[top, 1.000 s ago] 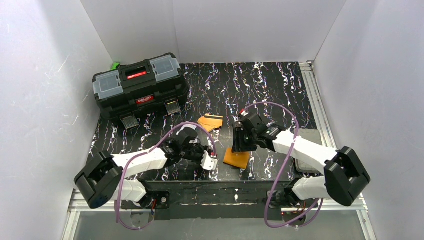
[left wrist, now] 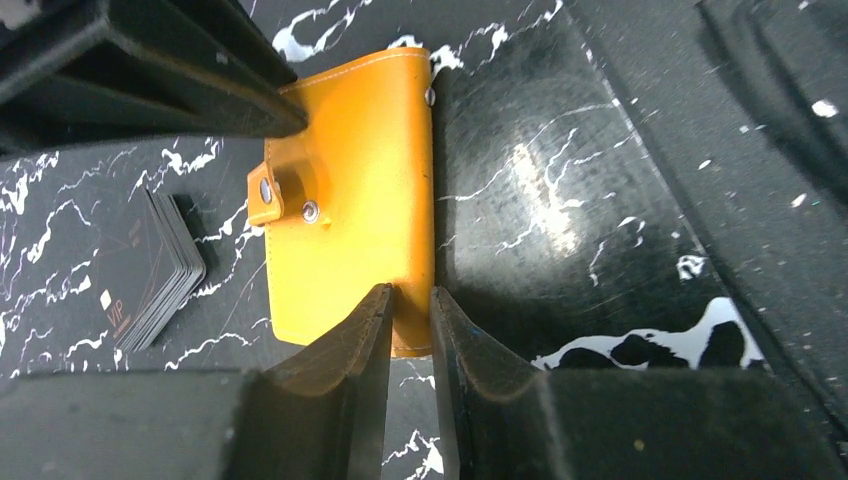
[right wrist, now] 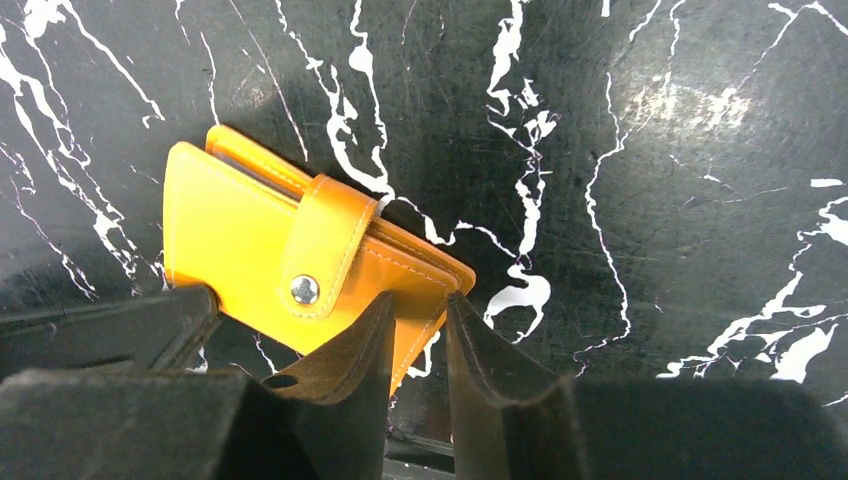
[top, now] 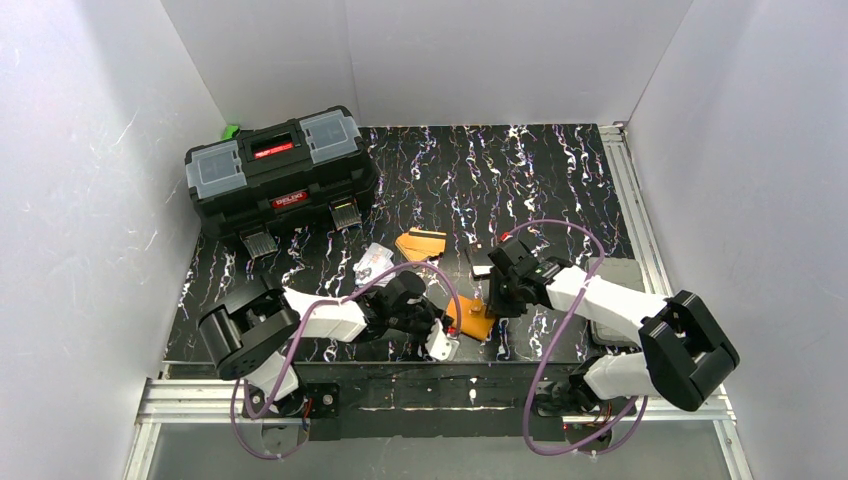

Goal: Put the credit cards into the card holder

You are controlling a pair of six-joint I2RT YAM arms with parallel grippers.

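Observation:
The orange card holder [top: 472, 318] lies on the dark marbled table between my grippers, its snap strap [right wrist: 325, 250] showing in the right wrist view. My left gripper is shut on one edge of it. At another edge is my right gripper, partly open, with a corner of the holder between its fingers; no firm grip shows. A stack of black cards [left wrist: 150, 270] lies beside the holder. Farther back are orange cards [top: 421, 243], with white cards [top: 372, 262] partly behind the left arm.
A black toolbox [top: 285, 180] fills the back left. At the right edge a grey flat case [top: 615, 275] is partly covered by the right arm. Purple cables [top: 545, 370] loop over both arms. The back middle of the table is clear.
My left gripper has come right to the holder's edge. My right gripper has shifted slightly right and toward the front, beside the holder. The holder has barely moved.

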